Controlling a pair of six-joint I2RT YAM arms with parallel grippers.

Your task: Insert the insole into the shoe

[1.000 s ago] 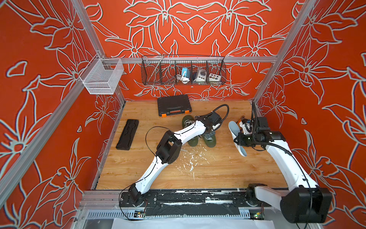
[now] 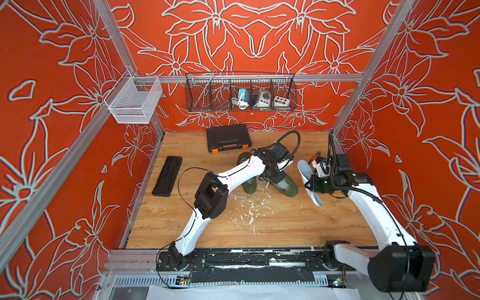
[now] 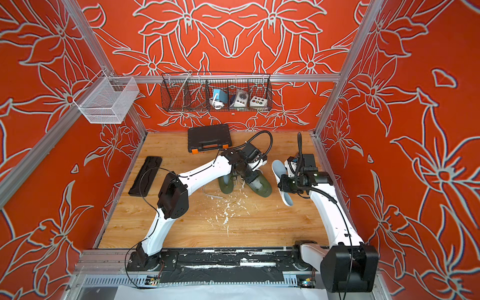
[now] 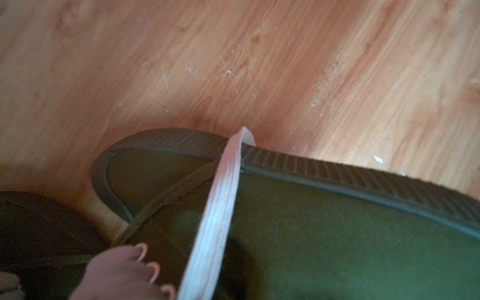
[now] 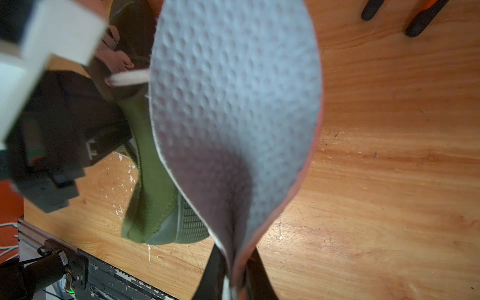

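My right gripper is shut on a pale blue-white insole, pinched and folded at the fingers, held right of the shoes. My left gripper is over the right-hand olive shoe; its fingers are out of sight in the left wrist view, and in the top views it looks shut, though what is between them is hidden. That wrist view shows the shoe's olive side, ribbed sole edge and a loose white lace. The second olive shoe lies to the left, partly hidden by my left arm.
A black case lies at the back, and a long black tray at the left. A wire basket hangs on the back wall. Orange-handled tools are partly hidden behind my right gripper. The front middle table is clear apart from white flecks.
My left arm has moved slightly, and the right-hand shoe under its gripper has swung, its front end now further right. My right gripper and the insole have shifted slightly left.
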